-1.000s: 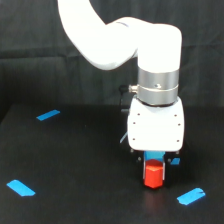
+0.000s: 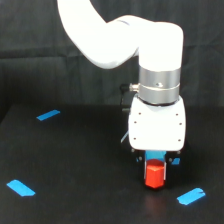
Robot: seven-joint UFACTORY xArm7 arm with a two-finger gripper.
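Observation:
A white robot arm reaches down from the top of the view, its gripper (image 2: 155,159) low over the black table, right of centre. A red block (image 2: 154,174) sits between or just in front of the fingers, with a blue piece behind it at the same spot. Whether the gripper is shut on the red block or open around it is hard to tell.
Short blue tape strips lie on the black table (image 2: 80,160) at back left, front left (image 2: 21,188) and right (image 2: 190,196). The left and middle of the table are otherwise clear. A dark backdrop stands behind.
The arm and gripper have shifted very slightly to the right. Little else differs.

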